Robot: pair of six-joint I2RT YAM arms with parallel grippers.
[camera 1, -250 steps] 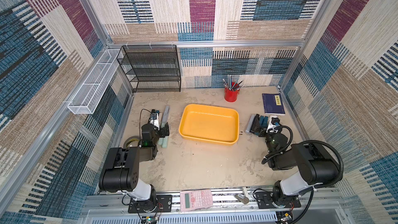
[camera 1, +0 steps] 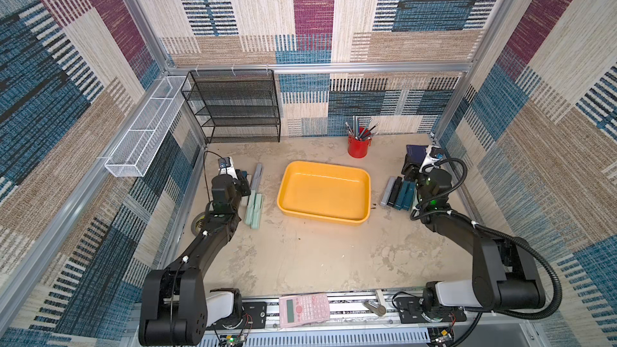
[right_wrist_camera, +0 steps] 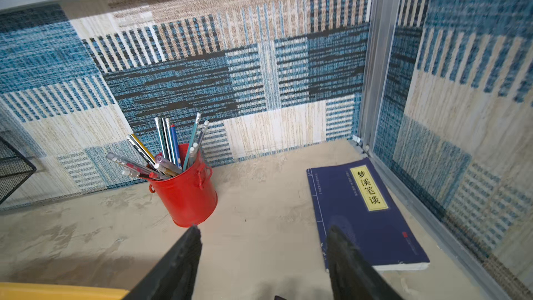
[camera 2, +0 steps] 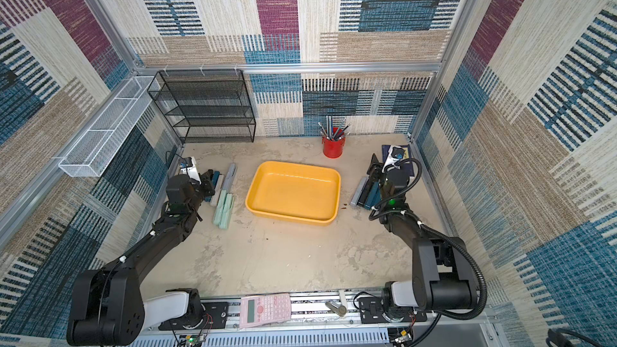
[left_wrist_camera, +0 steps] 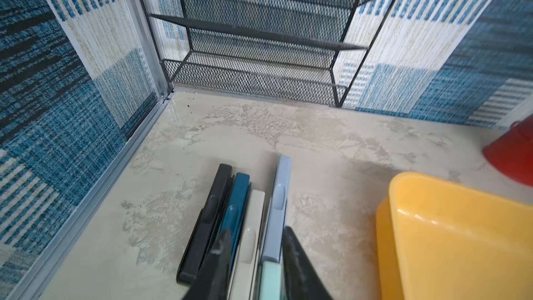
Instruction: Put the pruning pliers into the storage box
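The orange-yellow box point(camera 1: 324, 191) stands empty in the middle of the table. No pruning pliers can be made out in any view. My left gripper is open over the left group of stapler-like tools, its two dark fingers point(left_wrist_camera: 221, 255) apart. Those tools include a black one point(left_wrist_camera: 208, 216), a blue one point(left_wrist_camera: 234, 202), a white one point(left_wrist_camera: 249, 227) and a light-blue one point(left_wrist_camera: 277, 205). My right gripper is also open, at the right of the table near a dark-blue book point(right_wrist_camera: 355, 222); nothing shows between its fingers.
A red pen bucket point(camera 1: 359, 144) stands behind the box. More slim tools point(camera 1: 398, 192) lie right of it. A black mesh shelf point(camera 1: 234, 106) is at the back left, a white wire basket point(camera 1: 147, 128) on the left. At the table front lie a pink calculator and a small metal object.
Both arms have stretched away from their bases toward the back of the table. The right one now partly covers the book. The box and loose tools have stayed put.
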